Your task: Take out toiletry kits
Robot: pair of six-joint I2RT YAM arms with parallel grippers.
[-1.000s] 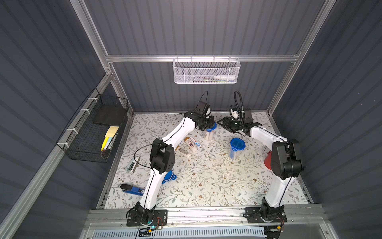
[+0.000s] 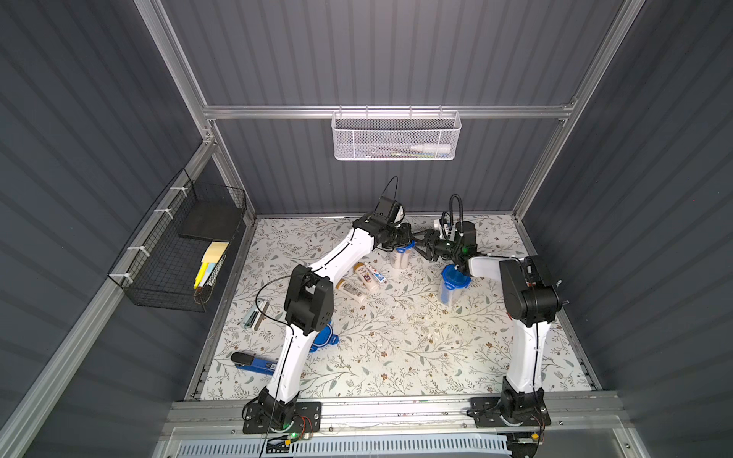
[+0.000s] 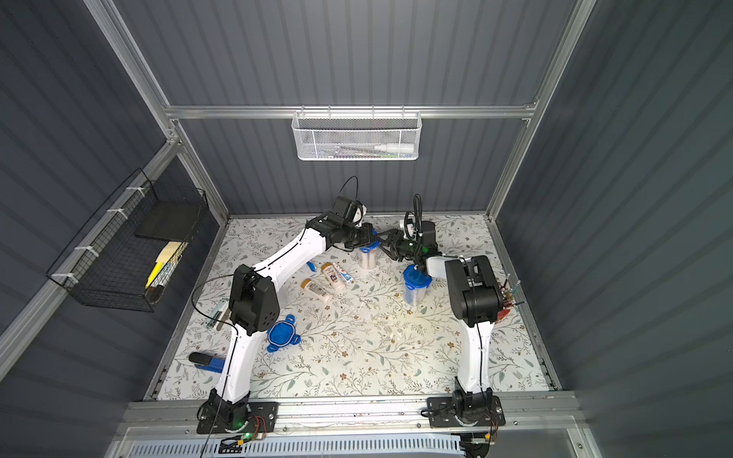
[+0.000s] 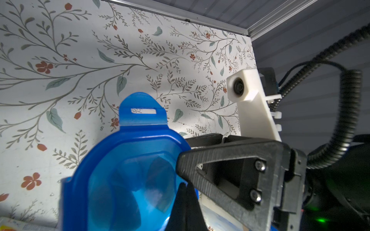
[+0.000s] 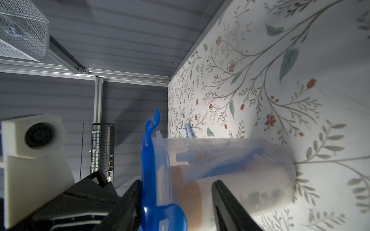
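A clear toiletry container with a blue lid (image 4: 127, 177) stands at the back middle, bottles and a blue item inside it (image 5: 231, 184). My left gripper (image 2: 397, 242) is over its lid; in the left wrist view the dark fingertips lie low over the lid, shut. My right gripper reaches from the right, part open, with the blue lid rim between its fingers; whether both fingers touch it is unclear. A second blue-lidded container (image 3: 416, 281) stands front right of it. Loose bottles (image 2: 365, 278) and a tube lie to the left.
A blue lid (image 3: 282, 333) and a blue tool (image 2: 255, 364) lie front left. A black wire basket (image 2: 152, 267) hangs on the left wall, a white mesh basket (image 2: 395, 137) on the back wall. The front middle of the table is clear.
My right gripper has come down and left to the lid of the back container. The left arm has barely moved.
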